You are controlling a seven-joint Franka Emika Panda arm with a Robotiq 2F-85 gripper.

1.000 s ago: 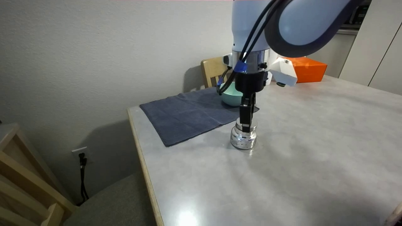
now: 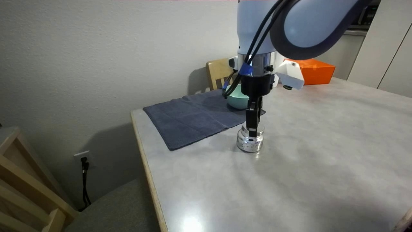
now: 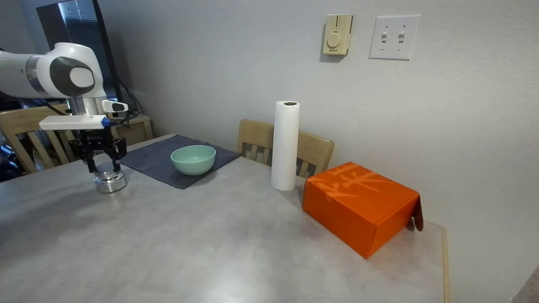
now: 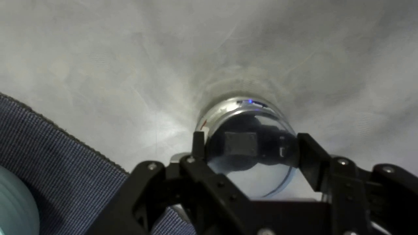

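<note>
A shiny silver metal container [image 3: 111,182], with a narrower top and wider base, stands upright on the grey table. My gripper [image 3: 104,167] points straight down and is shut on its upper part. From above in the wrist view, one dark finger [image 4: 198,145] presses on each side of the round mirror-like top [image 4: 254,180]. The near finger hides part of the container [image 2: 249,145] in exterior view 1. Its base looks to be at the table surface; any small gap beneath cannot be made out.
A dark blue cloth [image 2: 185,120] lies close by, with a mint green bowl [image 3: 193,160] on it. Farther along stand a paper towel roll [image 3: 285,146] and an orange box [image 3: 361,202]. Open table [image 3: 202,237] stretches in front.
The gripper sits at about the same height on the container as a second ago. The container has shifted very slightly to the right and away from the camera. All else looks the same.
</note>
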